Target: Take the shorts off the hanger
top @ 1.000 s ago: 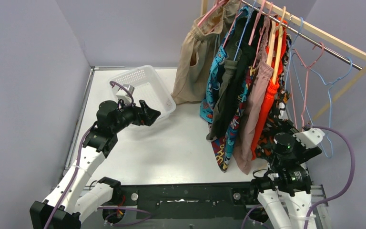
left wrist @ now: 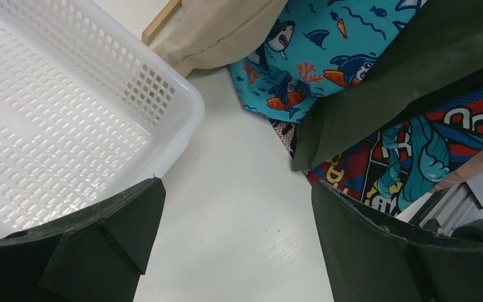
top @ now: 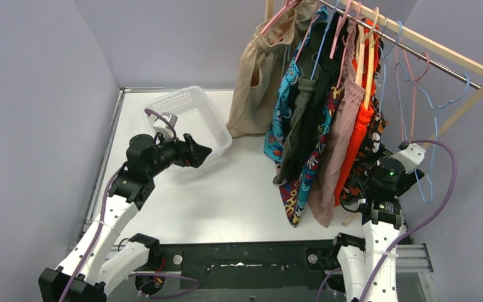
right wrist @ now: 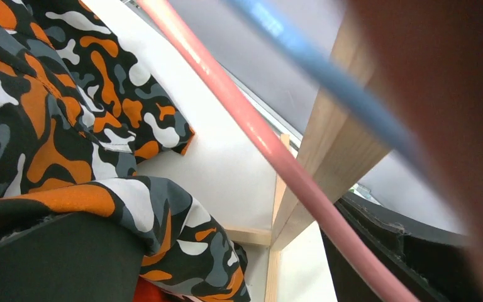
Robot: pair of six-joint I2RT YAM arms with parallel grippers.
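Several pairs of shorts hang from the rack, among them camouflage shorts [top: 369,141] in black, orange and white at the right end of the row. In the right wrist view the camouflage shorts [right wrist: 75,132] fill the left side, with a fold lying over one finger [right wrist: 69,258]. My right gripper [top: 409,179] is open beside these shorts; a pink hanger [right wrist: 270,151] and a blurred blue hanger [right wrist: 346,94] cross in front of its view. Over the table, by the white basket [left wrist: 182,119], my left gripper stands open and empty.
Beige shorts [top: 251,82], blue shark-print shorts [top: 281,119] and red shorts [top: 356,151] hang along the metal rail [top: 409,51]. Empty hangers dangle at its right end near the wooden post [right wrist: 333,157]. The table's middle [top: 207,201] is bare.
The right arm has moved forward, deeper along the camouflage shorts, and slightly right. The empty pink and blue hangers beside it have swung. The left arm and basket stay where they were.
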